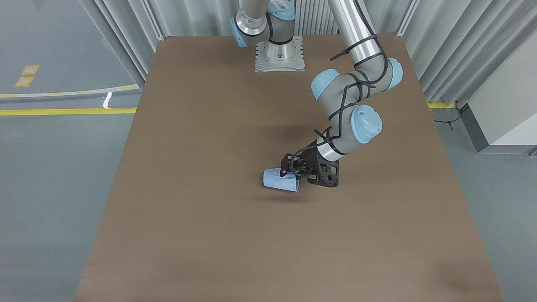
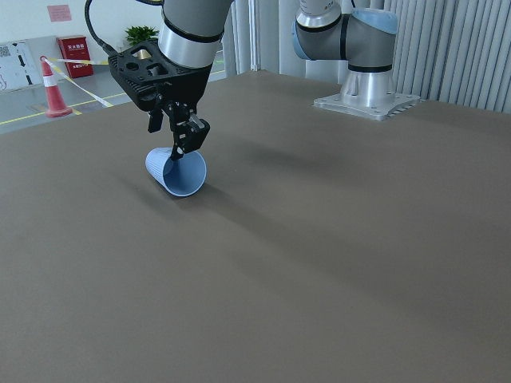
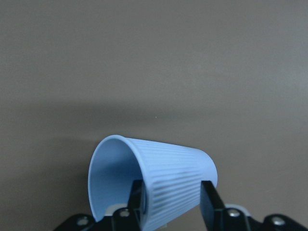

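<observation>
A light blue ribbed cup (image 1: 275,179) lies on its side on the brown table, partly under my gripper (image 1: 295,172) in the front view. In the left view the cup's open end (image 2: 184,174) faces the camera and the gripper (image 2: 172,144) reaches down to it. In the wrist view the cup (image 3: 173,172) lies between my open fingers: one finger is at or inside the mouth, the other outside along the ribbed wall. Whether they touch it is unclear.
My own arm (image 1: 277,55) stands on its base plate at the table's back. The rest of the tabletop (image 1: 211,231) is clear, with floor beyond both side edges.
</observation>
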